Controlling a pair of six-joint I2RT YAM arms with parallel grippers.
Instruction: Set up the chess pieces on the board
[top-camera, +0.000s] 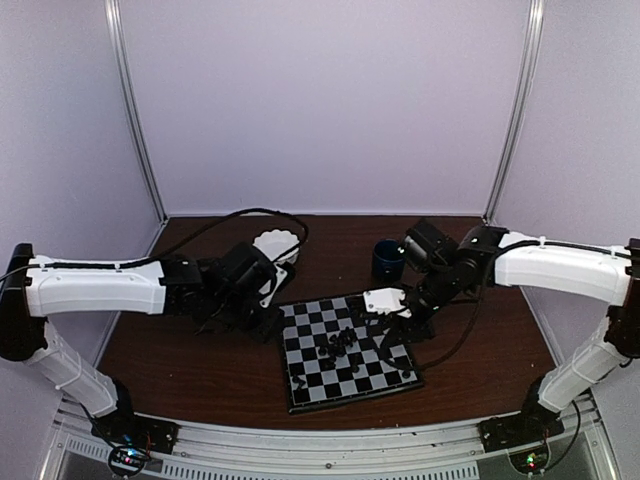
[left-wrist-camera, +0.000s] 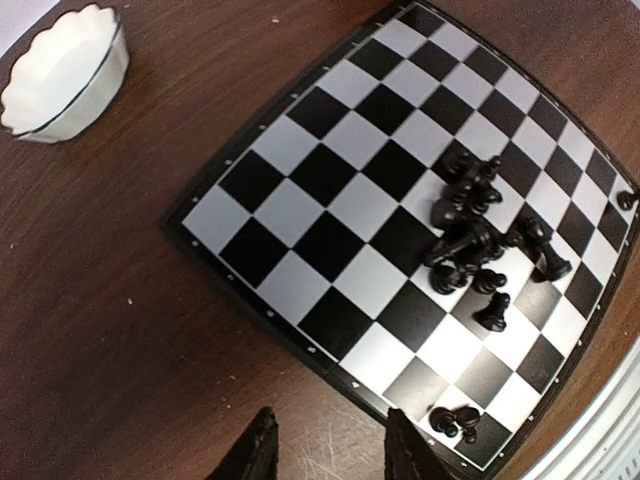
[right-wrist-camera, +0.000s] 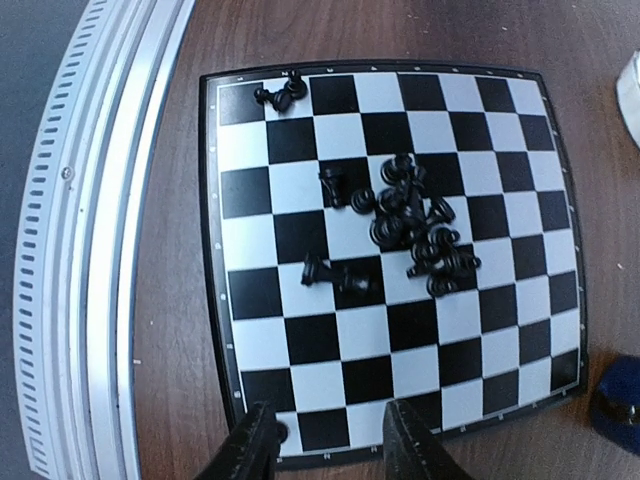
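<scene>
The black-and-grey chessboard (top-camera: 300, 350) lies flat on the table. A jumbled pile of black pieces (right-wrist-camera: 405, 220) covers its middle. A long piece (right-wrist-camera: 342, 277) and a small one (right-wrist-camera: 332, 187) lie on their sides near the pile. Two pieces (left-wrist-camera: 455, 422) lie at one near corner, and a single piece (left-wrist-camera: 627, 200) occupies the opposite near corner. My left gripper is open and empty, raised beyond the board's left edge. Over the board's right side, my right gripper hangs open with nothing in it; its finger partly covers that single corner piece.
Behind the board stand a white scalloped bowl (top-camera: 277, 244) and a dark blue mug (top-camera: 388, 260), the mug close to the right arm. A metal rail (top-camera: 330, 446) runs along the front table edge. Bare wood lies left of the board.
</scene>
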